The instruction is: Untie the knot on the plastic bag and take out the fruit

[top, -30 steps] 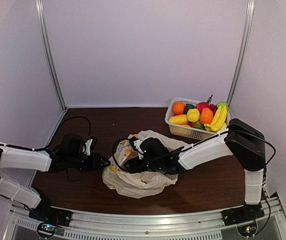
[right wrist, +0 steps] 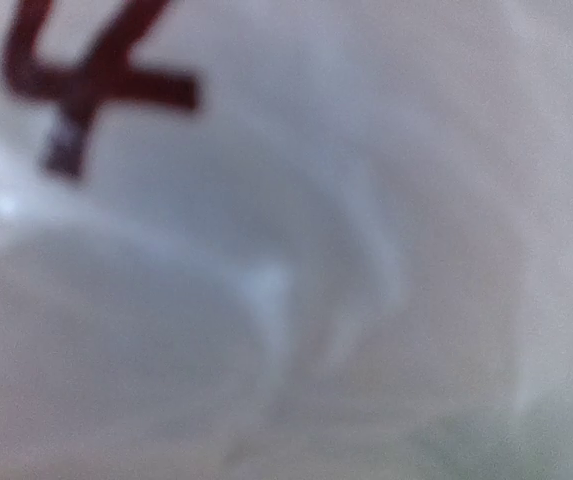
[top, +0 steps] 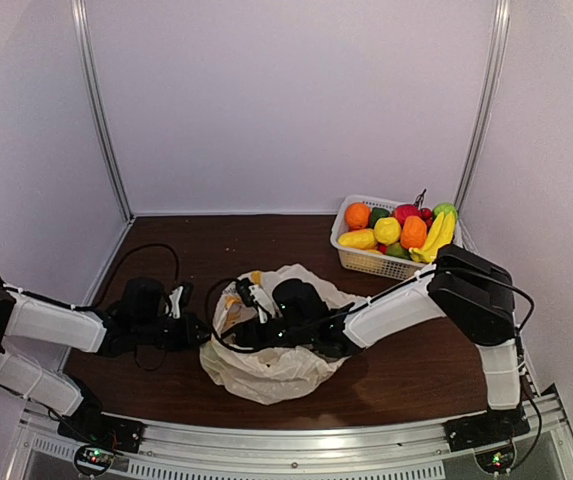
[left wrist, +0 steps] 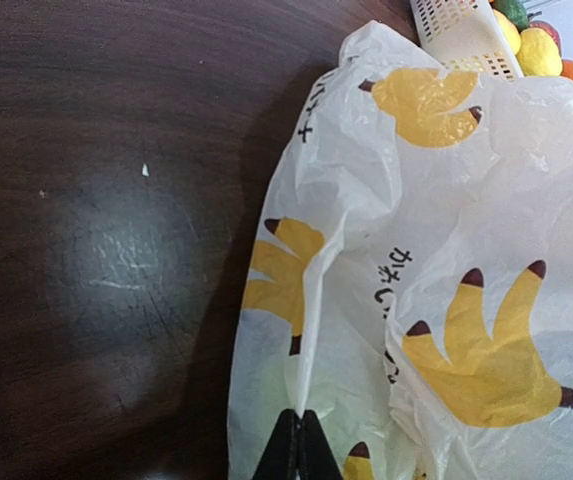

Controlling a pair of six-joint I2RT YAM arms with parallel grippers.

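Note:
The white plastic bag, printed with yellow bananas, lies spread at the middle front of the table. My left gripper is shut on a thin fold of it at its left edge. From the right, my right gripper reaches in at the bag, its fingertips largely hidden among the plastic. Blurred white film fills the right wrist view, so whether the right gripper is open or shut does not show. A faint green tint behind the plastic appears in both wrist views; no fruit in the bag is clearly visible. Nor can I make out a knot.
A white basket full of mixed fruit stands at the back right. Bare dark table lies behind the bag and to its right. My right forearm crosses low over the bag's right part.
My right gripper has moved left, pushing into the bag, whose left side has shifted slightly left and forward. The left gripper is almost still, having drifted a little left.

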